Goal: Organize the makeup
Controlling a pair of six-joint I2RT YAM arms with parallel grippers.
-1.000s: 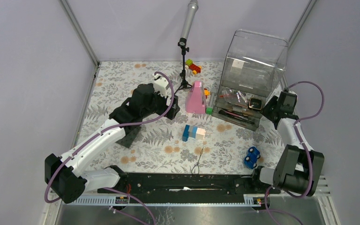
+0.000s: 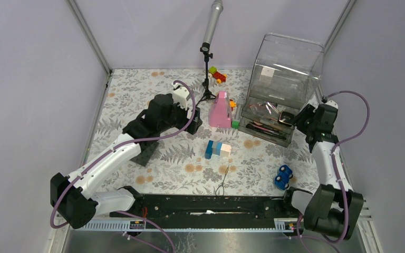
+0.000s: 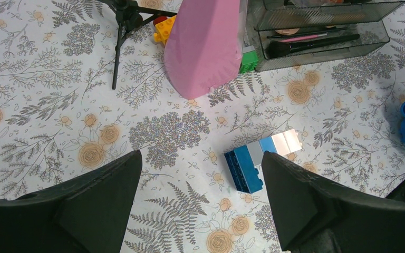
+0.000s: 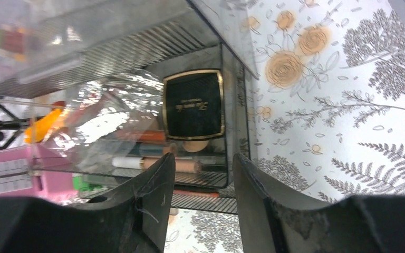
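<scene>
A clear makeup organizer (image 2: pixel 279 63) stands at the back right with drawers out, holding a clear plastic bag (image 4: pixel 105 116), a black compact with gold rim (image 4: pixel 192 105), brushes (image 3: pixel 311 45) and tubes. My right gripper (image 2: pixel 301 118) is open at the organizer's right side; in the right wrist view its fingertips (image 4: pixel 242 163) are over the drawer edge, nothing between them. My left gripper (image 2: pixel 190 118) hangs open and empty over the table, left of a pink object (image 2: pixel 220 110).
Blue-and-white blocks (image 2: pixel 217 148), a blue toy car (image 2: pixel 282 176), a wire-like item (image 2: pixel 221 184) and small bricks (image 2: pixel 219 76) lie around. A tripod (image 2: pixel 206 79) stands at the back. The left table area is mostly clear.
The right arm has shifted toward the front and reoriented, its wrist now a little farther right and its forearm lower. The left arm and objects look unchanged.
</scene>
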